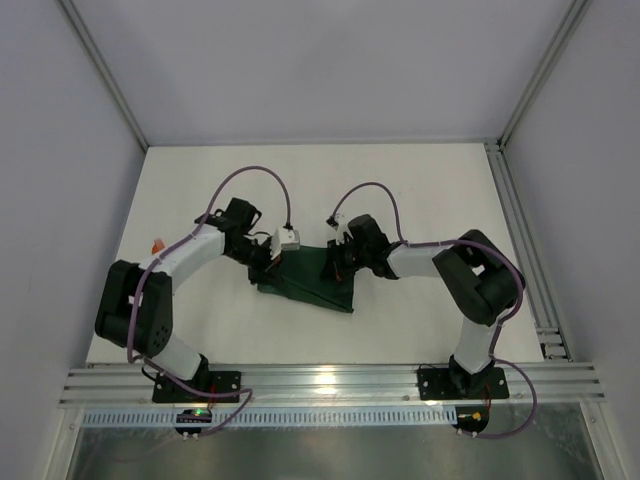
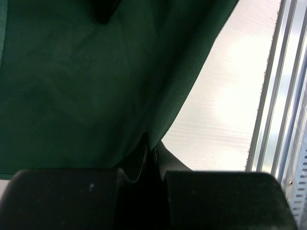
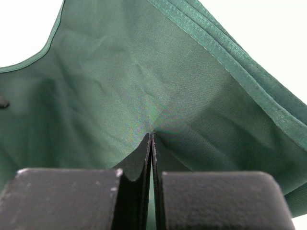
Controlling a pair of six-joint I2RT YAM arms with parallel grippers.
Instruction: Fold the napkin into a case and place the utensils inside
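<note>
The green napkin (image 1: 310, 285) lies in the middle of the table between both arms, its front edge lifted toward the left in a long slanting fold. My left gripper (image 1: 273, 264) is shut on the napkin's edge, which rises from between its fingers in the left wrist view. My right gripper (image 1: 335, 268) is pressed on the napkin's upper right part; in the right wrist view its tips (image 3: 144, 153) are closed at a small crease, with layered hems beyond. An orange utensil (image 1: 157, 246) lies at the far left, partly hidden by the left arm.
The white table (image 1: 400, 170) is clear at the back and right. A metal frame rail (image 1: 320, 376) runs along the front edge. Grey walls enclose the sides and back.
</note>
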